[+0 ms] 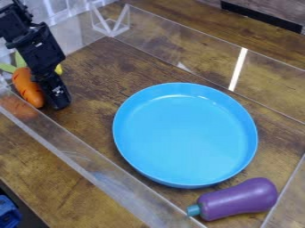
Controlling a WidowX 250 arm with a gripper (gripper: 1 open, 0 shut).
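My black gripper [53, 95] is at the far left, reaching down to the table beside an orange carrot-like object [27, 86], with some yellow and pale green items partly hidden behind it. The fingertips are dark and small in view, so whether anything is between them is unclear. A large blue plate [184, 134] lies at the centre right, and a purple eggplant-like object [238, 197] with a teal tip lies at the lower right.
Clear plastic walls border the wooden table [113, 76] at the back, right and lower left. The wood between my gripper and the plate is bare. A dark blue object [7, 214] sits at the bottom-left corner, outside the wall.
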